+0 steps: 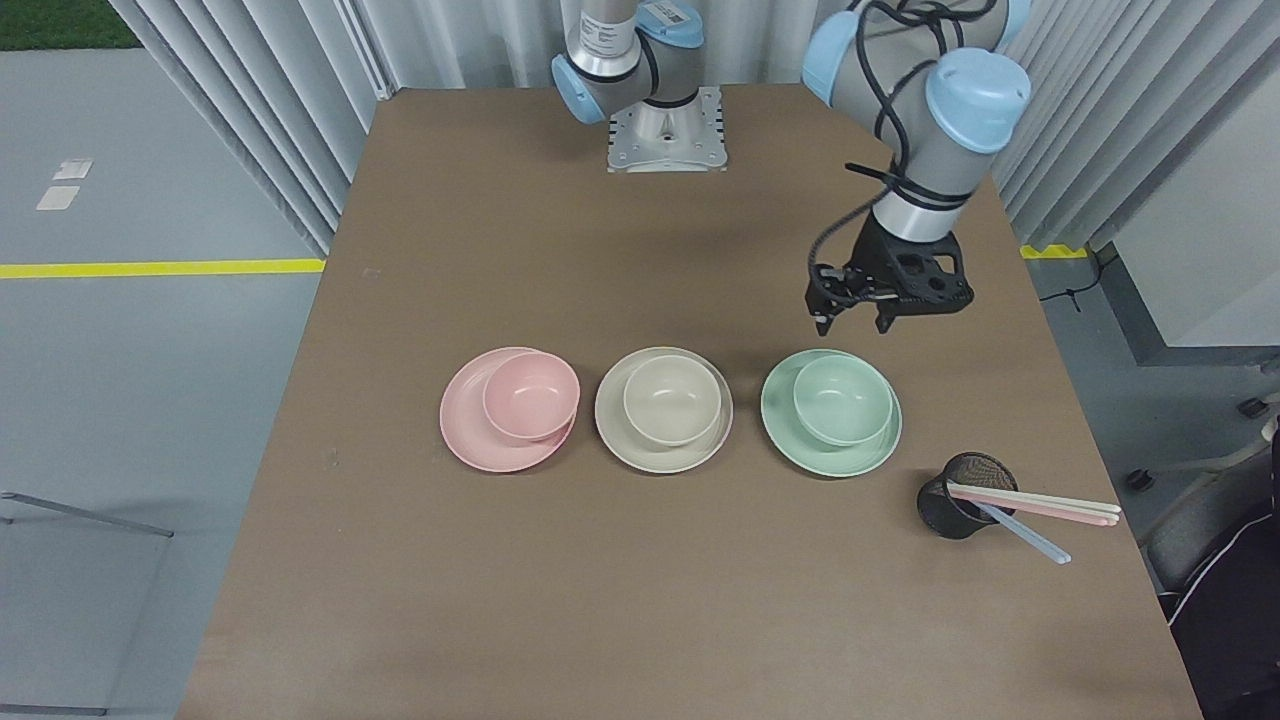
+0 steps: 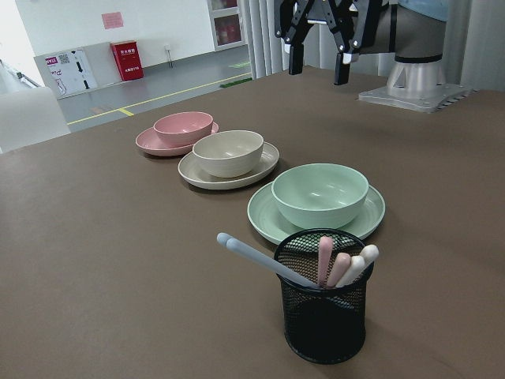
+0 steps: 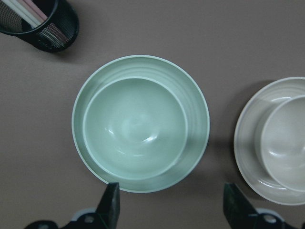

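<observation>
A pink bowl [image 1: 530, 396] sits on a pink plate [image 1: 474, 432], a cream bowl [image 1: 672, 398] on a cream plate [image 1: 618, 420], and a green bowl [image 3: 135, 126] on a green plate [image 3: 193, 143], in a row. A black mesh cup [image 2: 323, 324] holds pink, white and blue chopsticks [image 1: 1032, 498], right of the green set. My gripper [image 1: 852, 324] hangs open above the table behind the green set, nothing between its fingers; in the wrist view the green bowl lies centred ahead of the fingertips.
The brown table [image 1: 576, 576] is clear in front of the dishes and behind them up to the arm's base plate [image 1: 666, 156]. A chair and dark item stand beyond the right edge; curtains line the back.
</observation>
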